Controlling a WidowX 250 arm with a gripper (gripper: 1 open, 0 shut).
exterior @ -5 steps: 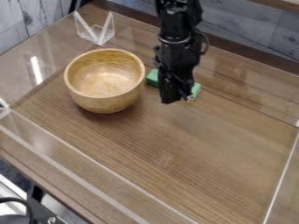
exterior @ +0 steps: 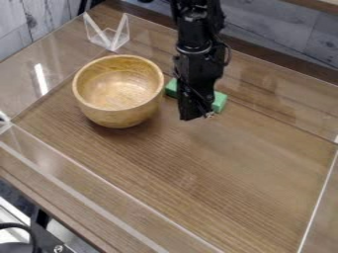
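Observation:
My black gripper [exterior: 196,104] hangs over the middle of the wooden table, its arm coming down from the top centre. Its lower end is in front of a green object [exterior: 214,102], which it partly hides. Whether the fingers are open or shut, and whether they touch the green object, I cannot tell. A wide pale wooden bowl [exterior: 119,89] stands to the left of the gripper.
A clear angular item [exterior: 109,35] stands at the back left. A dark object [exterior: 20,235] is at the bottom left corner. The front and right of the table [exterior: 224,188] are bare.
The gripper has shifted very slightly over the last second; the bowl and green object look unmoved.

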